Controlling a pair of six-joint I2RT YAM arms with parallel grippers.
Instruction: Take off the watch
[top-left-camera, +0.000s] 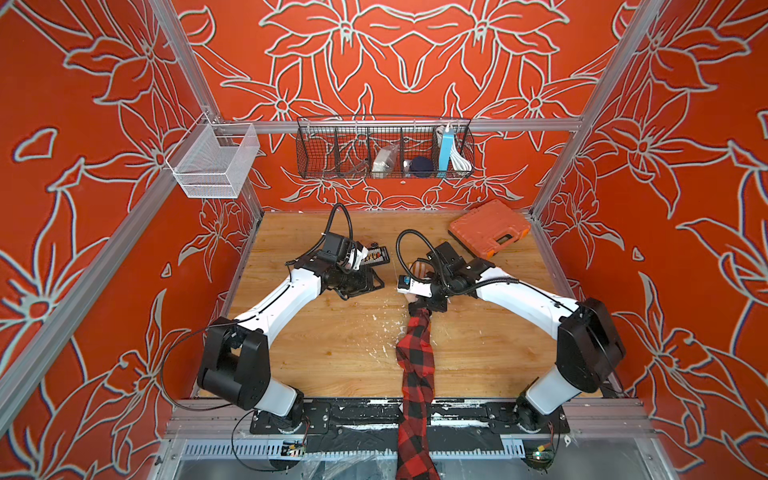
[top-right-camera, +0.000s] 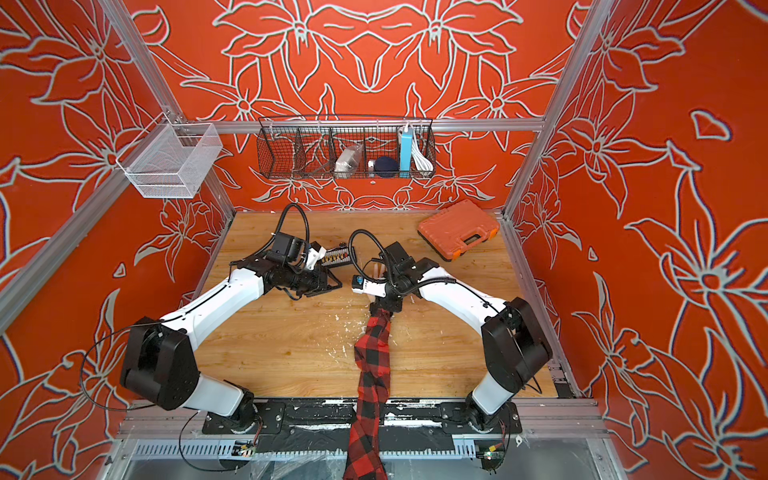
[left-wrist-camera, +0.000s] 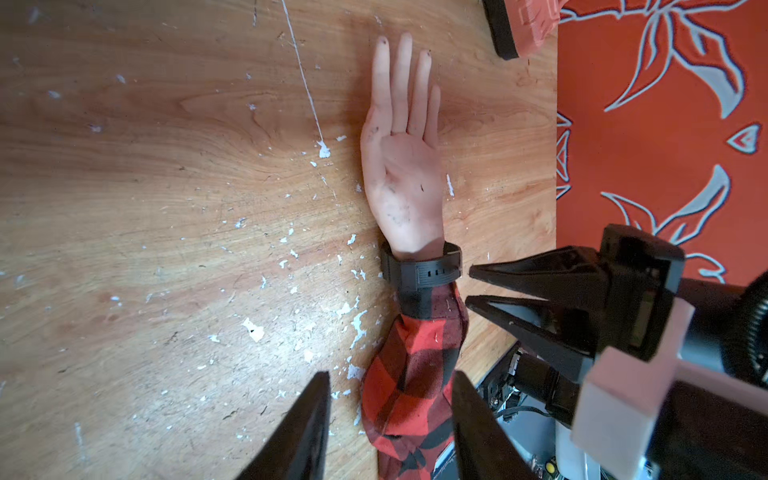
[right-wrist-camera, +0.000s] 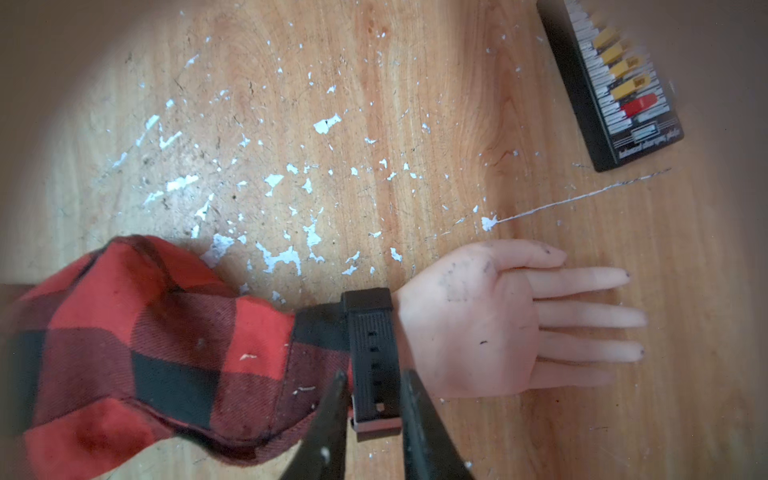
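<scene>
A black watch (left-wrist-camera: 428, 272) is fastened round the wrist of a palm-up mannequin hand (right-wrist-camera: 472, 328). In the right wrist view the watch strap (right-wrist-camera: 374, 360) shows its holes, with the buckle end (right-wrist-camera: 376, 428) at the lower side. My right gripper hovers over that strap, its fingers a little apart. From the left wrist view, those fingertips (left-wrist-camera: 480, 272) point at the watch's right side, apart from it. My left gripper is open with nothing between its fingers, left of the hand in the top left view (top-left-camera: 369, 281).
A red and black checked sleeve (top-left-camera: 416, 368) runs from the wrist over the table's front edge. A small toy keyboard (right-wrist-camera: 620, 88) lies beyond the fingers. An orange case (top-left-camera: 489, 227) sits at the back right. The front table areas either side of the sleeve are clear.
</scene>
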